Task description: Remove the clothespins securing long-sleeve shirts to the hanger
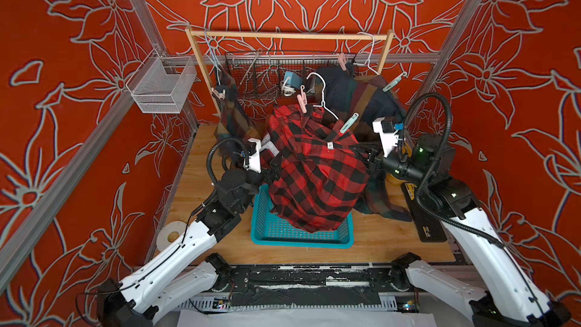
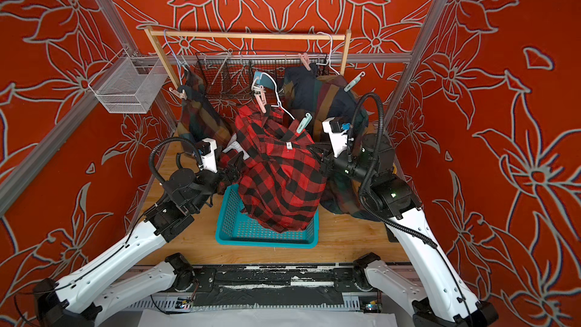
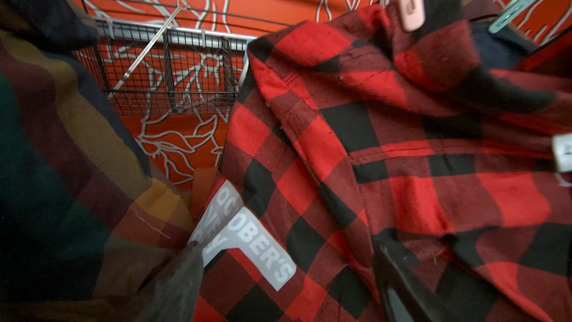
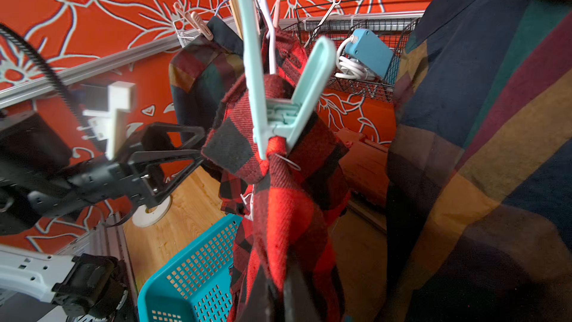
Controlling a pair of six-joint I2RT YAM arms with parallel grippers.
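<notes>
The red and black checked shirt (image 1: 320, 175) hangs from a white hanger (image 1: 323, 90) off the rail, its lower part over the teal basket (image 1: 302, 242). A pink clothespin (image 1: 302, 99) and a mint clothespin (image 1: 349, 123) clip its shoulders to the hanger. My right gripper is shut on the shirt's fabric below the mint clothespin (image 4: 280, 107), which grips a red fold in the right wrist view. My left gripper stands open in front of the shirt's left side, beside the grey printed patch (image 3: 256, 244); nothing is clearly between its fingers.
Two dark striped shirts hang behind, one left (image 1: 236, 118) and one right (image 1: 363, 94), with further clothespins. A wooden rack (image 1: 290, 35) and black wire basket (image 1: 260, 75) stand at the back. Bare tabletop (image 1: 199, 163) shows at the left.
</notes>
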